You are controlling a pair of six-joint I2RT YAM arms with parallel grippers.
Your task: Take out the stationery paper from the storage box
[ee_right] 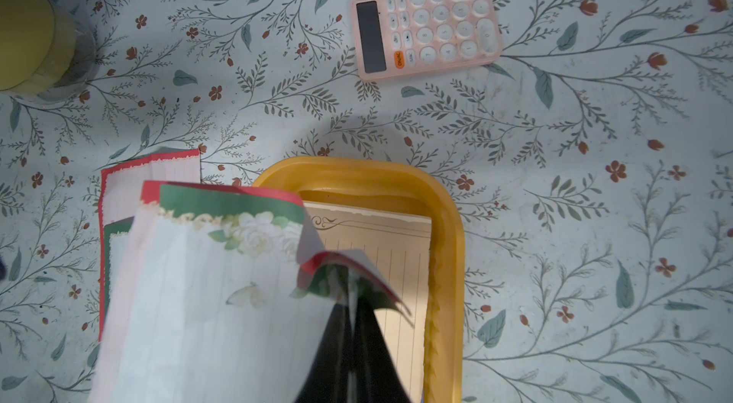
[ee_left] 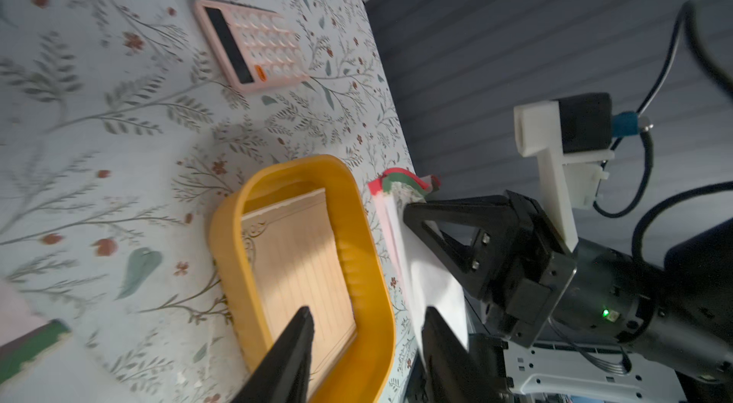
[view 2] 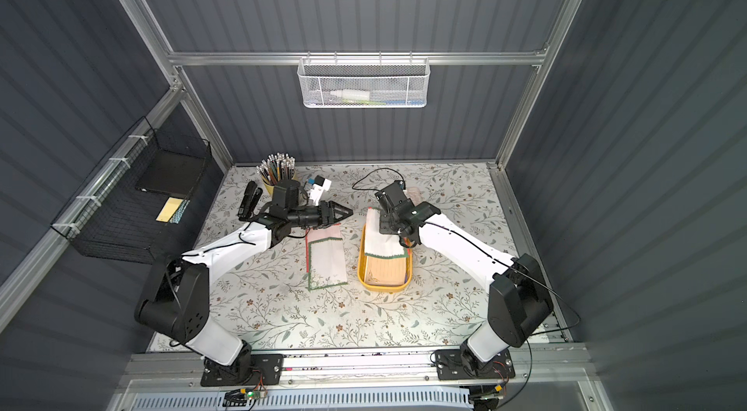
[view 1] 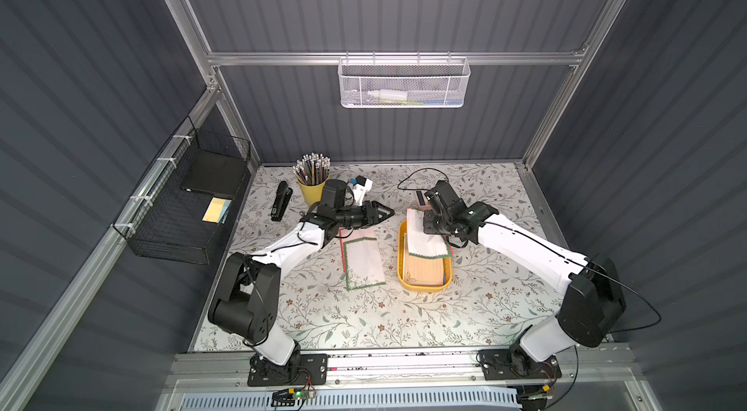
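My right gripper is shut on the upper edge of a white stationery sheet point(ee_right: 221, 288) with a red and green floral border. That sheet point(view 1: 428, 243) hangs above the yellow storage box point(ee_right: 446, 265), its corner curled at the fingertips. Inside the box lies beige lined paper point(ee_right: 385, 242). To the left of the box and apart from the sheet, my left gripper point(view 1: 391, 211) stands open, and its two fingers point(ee_left: 301, 345) show empty space between them. Another bordered sheet point(view 1: 363, 261) lies on the table left of the box.
Behind the box sits a pink calculator point(ee_right: 427, 27). A yellow pencil cup point(view 1: 311, 191) and a black stapler point(view 1: 281, 201) stand at the back left. The table point(view 1: 327, 325) is clear in front.
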